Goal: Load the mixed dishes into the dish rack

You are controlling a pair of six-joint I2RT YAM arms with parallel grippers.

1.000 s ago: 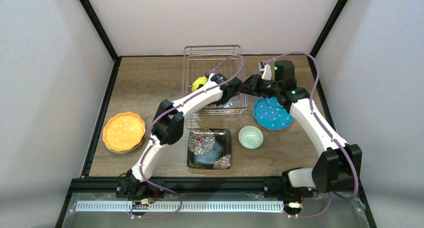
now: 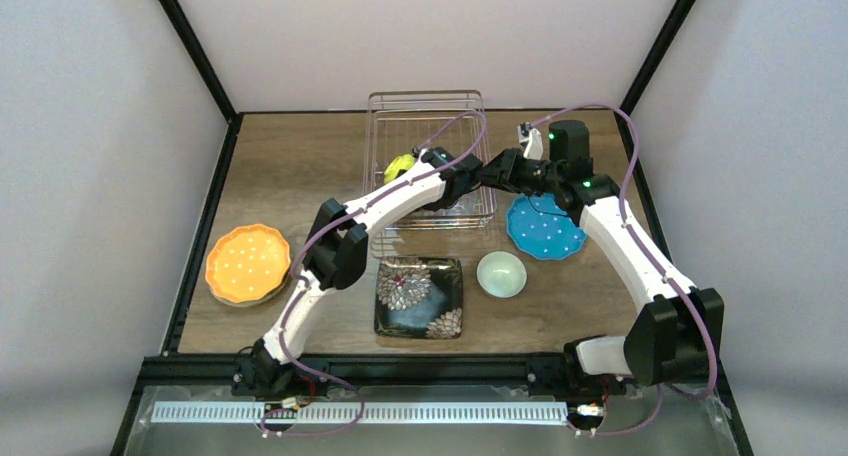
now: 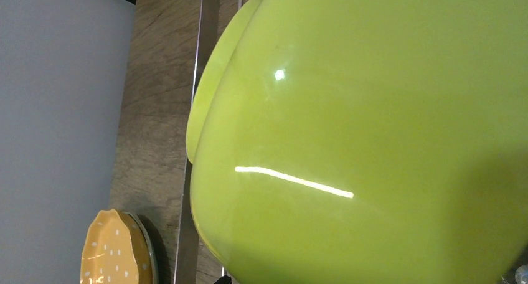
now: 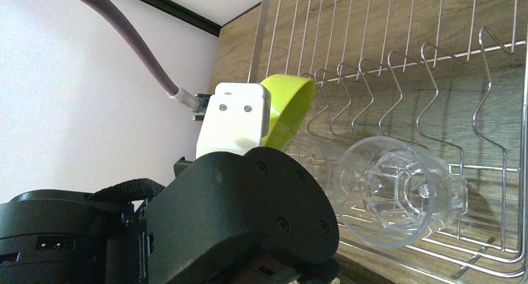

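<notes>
A yellow-green dish (image 2: 398, 166) sits at the left of the wire dish rack (image 2: 425, 93), under my left gripper; it fills most of the left wrist view, hiding that gripper's fingers. In the right wrist view its yellow rim (image 4: 292, 91) shows behind the white housing of my left arm, and two clear glasses (image 4: 398, 190) stand upright in the rack. My right gripper is over the rack's right edge, close to the left one; its fingers and their state are not clear in these frames.
An orange dotted plate (image 2: 248, 261) on another dish lies left. A blue dotted plate (image 2: 545, 234) lies right of the rack, partly under the right arm. A patterned square plate (image 2: 418, 296) and pale green bowl (image 2: 501, 274) stand in front. The back left table is clear.
</notes>
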